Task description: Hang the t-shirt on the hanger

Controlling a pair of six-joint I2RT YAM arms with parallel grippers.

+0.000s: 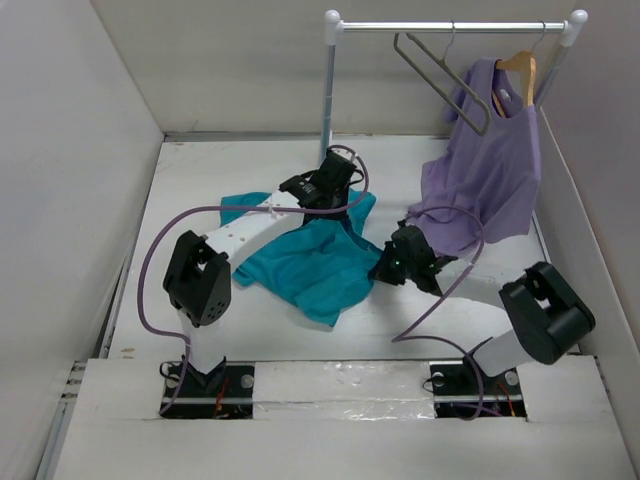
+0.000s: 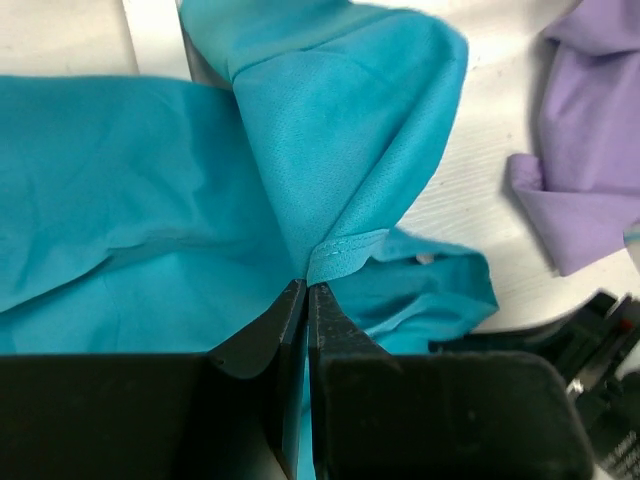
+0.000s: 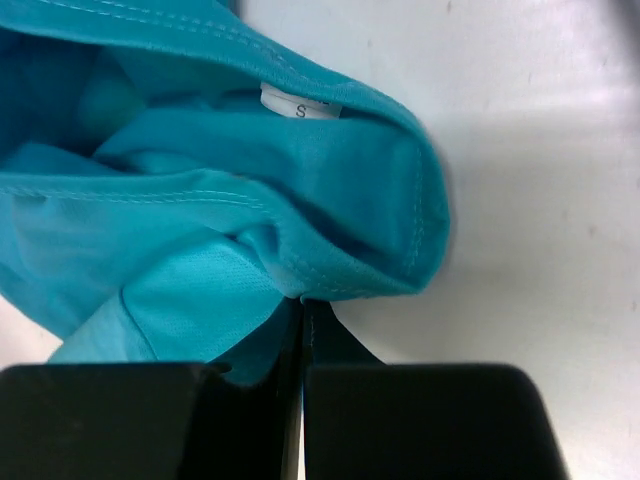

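A teal t-shirt point(image 1: 310, 275) lies crumpled on the white table. My left gripper is shut at a folded, stitched edge of the shirt point(image 2: 340, 160), over its back part in the top view. My right gripper is shut, its tips against the shirt's near hem point(image 3: 350, 240) on the right side; whether cloth is between them is hidden. A small white label point(image 3: 298, 105) shows inside the shirt. A grey empty hanger point(image 1: 440, 85) hangs from the rail point(image 1: 450, 28) above.
A purple shirt point(image 1: 480, 180) on a wooden hanger point(image 1: 520, 65) hangs at the back right, its lower part reaching the table point(image 1: 170, 250). Bare table lies left of and in front of the teal shirt. Walls border both sides.
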